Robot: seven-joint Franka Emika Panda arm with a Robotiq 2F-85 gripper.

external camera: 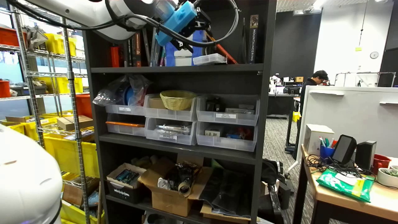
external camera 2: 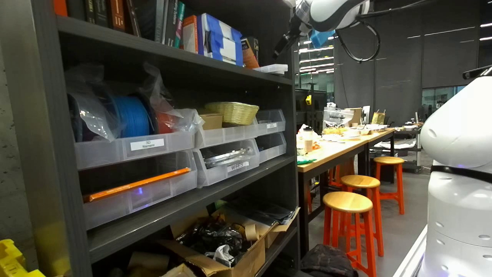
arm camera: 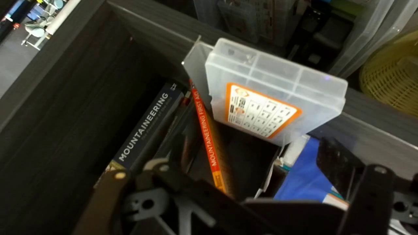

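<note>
My gripper stands open in front of the top shelf, its dark fingers spread wide along the bottom of the wrist view with nothing held. Beyond the fingers a clear plastic case [arm camera: 270,92] with an orange-edged label lies at the shelf's front edge. Beside it leans a thin red-orange book [arm camera: 205,135], "Mountaineering First Aid". A dark "Mountaineering" book [arm camera: 143,127] stands near the shelf's side wall. A blue and white item [arm camera: 301,168] shows partly behind the right finger. In exterior view 1, the gripper [external camera: 194,33] is above the clear case [external camera: 209,59].
Below, the middle shelf [external camera: 179,143] holds several clear bins and a yellow wicker basket [external camera: 177,99]. More books [external camera: 138,48] fill the top shelf's left part. The side panel [external camera: 265,112] bounds the shelf at the right; some room lies between the leaning book and the panel.
</note>
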